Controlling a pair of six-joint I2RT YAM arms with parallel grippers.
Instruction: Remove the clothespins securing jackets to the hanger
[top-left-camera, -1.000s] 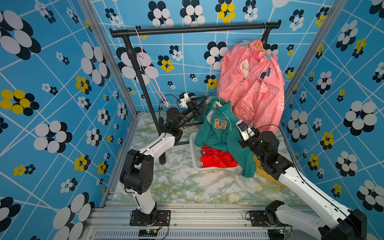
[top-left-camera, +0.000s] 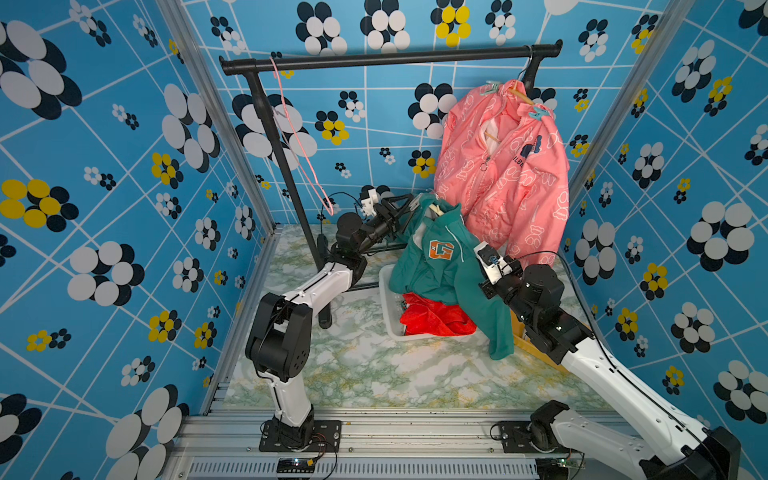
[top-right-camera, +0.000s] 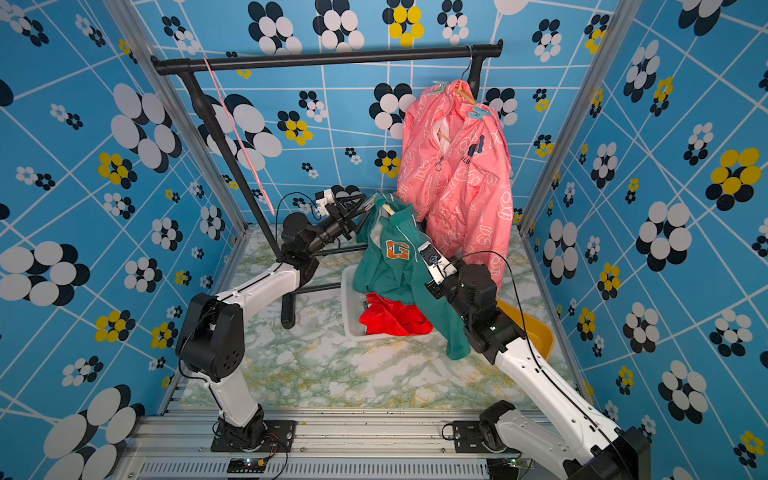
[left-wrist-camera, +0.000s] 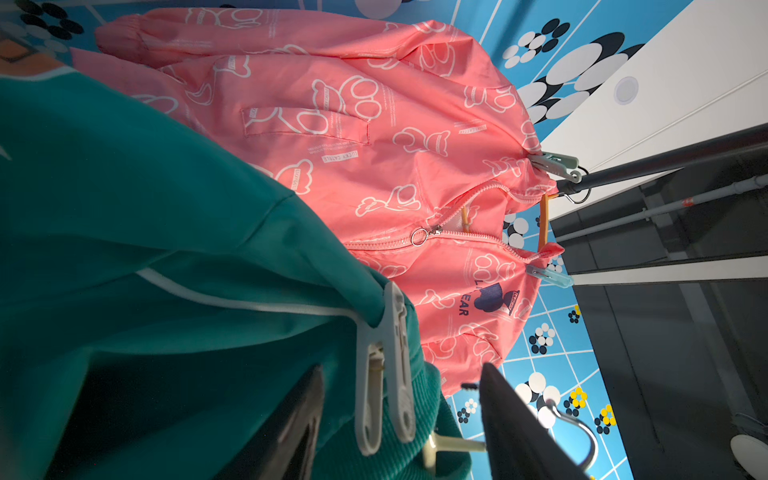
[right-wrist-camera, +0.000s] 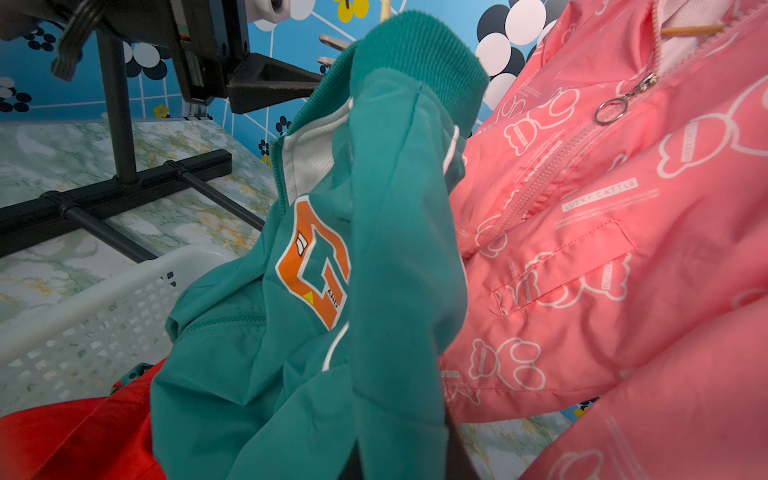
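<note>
My left gripper is open at the collar of the green jacket (top-left-camera: 432, 260), its fingers on either side of a pale clothespin (left-wrist-camera: 393, 372) and apart from it. That clothespin is clipped to the collar, its handle ends toward the gripper. My right gripper is shut on the same jacket's green cloth, low in the right wrist view; its fingertips are mostly hidden by fabric. Behind, the pink jacket (top-left-camera: 500, 176) hangs from the rack with two clothespins at its shoulders, a greenish clothespin (left-wrist-camera: 557, 165) and a bluish clothespin (left-wrist-camera: 549, 277).
A black rack bar (top-left-camera: 384, 60) crosses the back, with a pink cord (top-left-camera: 296, 128) hanging at its left. Under the green jacket stands a white basket (right-wrist-camera: 80, 336) with red cloth (top-left-camera: 436, 316) in it. A yellow container (top-right-camera: 532, 328) sits at right. The front table is clear.
The left arm's elbow has shifted slightly right while its gripper stays at the collar. The right gripper has moved a little down and right with the green cloth. The pink cord has swung slightly.
</note>
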